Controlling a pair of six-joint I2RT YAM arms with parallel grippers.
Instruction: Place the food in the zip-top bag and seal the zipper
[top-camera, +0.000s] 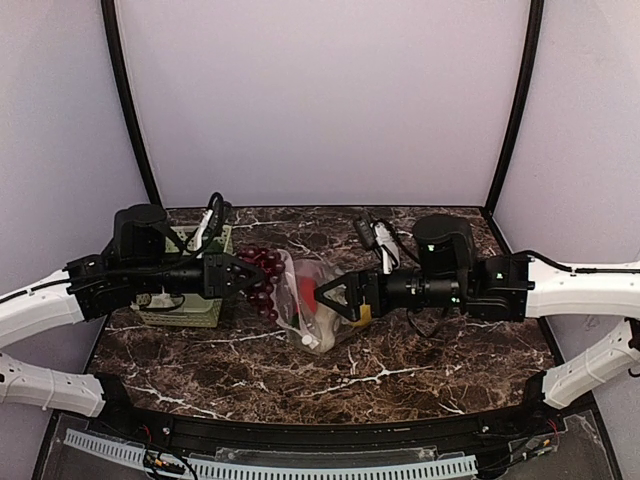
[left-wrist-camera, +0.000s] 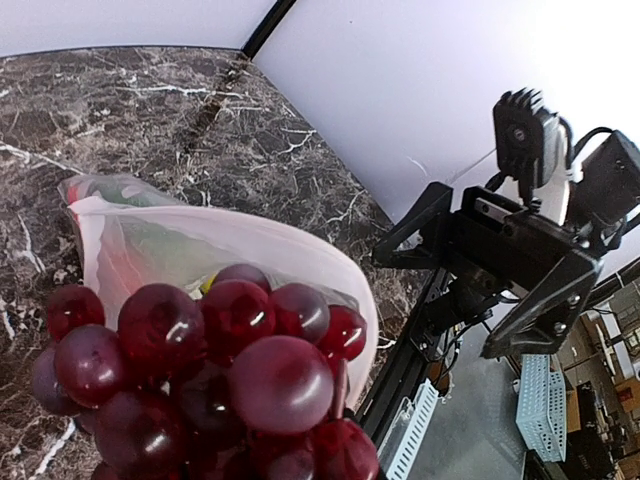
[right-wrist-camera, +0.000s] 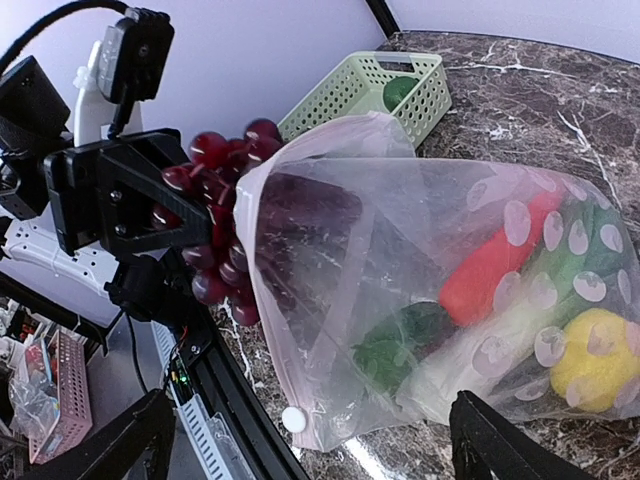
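A bunch of red grapes (top-camera: 262, 275) (left-wrist-camera: 200, 380) (right-wrist-camera: 215, 175) is held by my left gripper (top-camera: 240, 278), shut on it, at the open mouth of the clear zip bag (top-camera: 310, 310) (left-wrist-camera: 180, 235) (right-wrist-camera: 340, 230). Inside the bag show a red item (right-wrist-camera: 485, 280), a yellow round item (right-wrist-camera: 590, 355) and green items. My right gripper (top-camera: 345, 295) stands open over the bag, with nothing clearly held between its fingers.
A pale green basket (top-camera: 185, 315) (right-wrist-camera: 425, 110) at the left holds a dark green round item (right-wrist-camera: 398, 92). The marble table is clear at the right and along the front.
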